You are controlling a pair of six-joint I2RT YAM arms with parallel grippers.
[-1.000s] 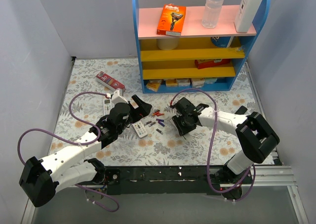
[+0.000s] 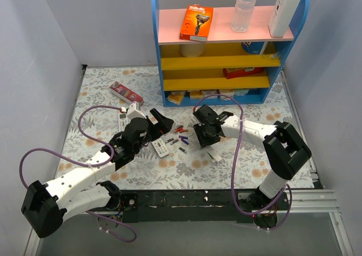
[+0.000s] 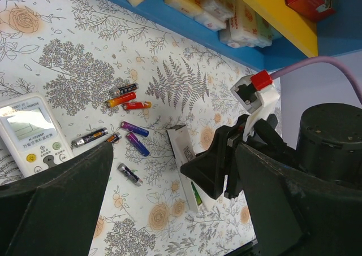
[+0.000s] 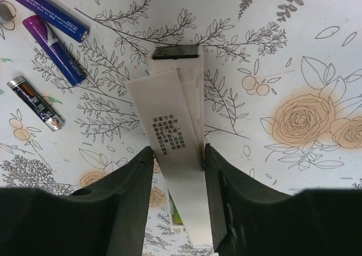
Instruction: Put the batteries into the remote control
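Observation:
The white remote (image 4: 195, 83) lies battery side up on the cloth, black at one end. Across it slants its loose white battery cover (image 4: 169, 134), printed with dark characters. My right gripper has one finger on each side of the cover; whether both press on it is unclear. Several batteries lie loose left of the remote: a purple-blue one, a black-silver one and, in the left wrist view, an orange one (image 3: 121, 99) and a red one (image 3: 137, 105). My left gripper (image 2: 162, 120) hangs open and empty above the cloth.
A second white remote with a screen (image 3: 35, 134) lies left of the batteries. The blue shelf (image 2: 158, 58) stands behind, and a red box (image 2: 125, 92) lies at the back left. Patterned cloth is free at the front and right.
The cover, hardly visible beneath the right gripper a second ago, now reaches out toward the front right. The right arm has shifted slightly; the left arm stays still.

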